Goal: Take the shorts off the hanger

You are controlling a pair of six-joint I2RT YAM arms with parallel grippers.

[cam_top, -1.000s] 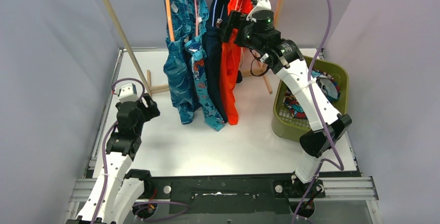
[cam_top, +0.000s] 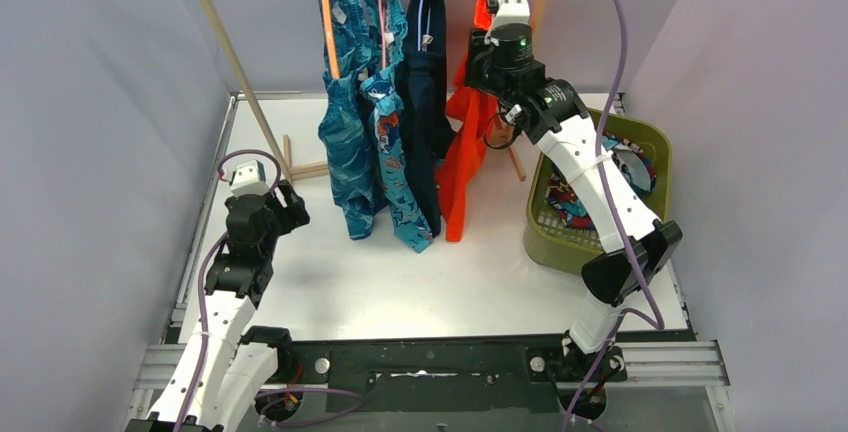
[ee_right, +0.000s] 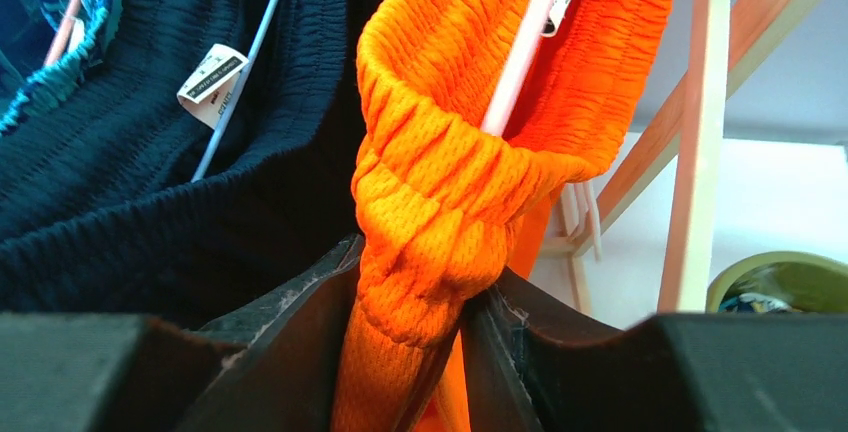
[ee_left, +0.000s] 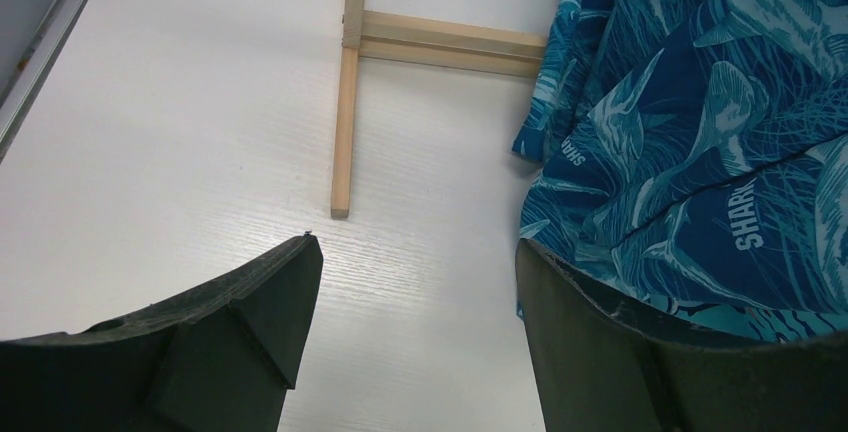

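Note:
Orange shorts [cam_top: 465, 172] hang at the right end of the rail. In the right wrist view my right gripper is around their gathered waistband [ee_right: 430, 212], with a pale hanger bar [ee_right: 519, 62] inside; whether the fingers are closed on the cloth is unclear. Dark navy shorts [ee_right: 170, 212] and two blue patterned pairs [cam_top: 348, 152] hang to their left. My left gripper [cam_top: 292, 204] stands open at the lower left, beside the blue shark-print shorts [ee_left: 700, 152], nothing between its fingers.
The wooden rack [cam_top: 230, 52] stands on the white table [cam_top: 420, 302]. A green basket [cam_top: 550, 252] with patterned cloth sits at the right, under my right arm. The table's front is clear.
The right gripper has turned and moved onto the upper part of the orange shorts, which have shifted slightly right. The left arm has not moved.

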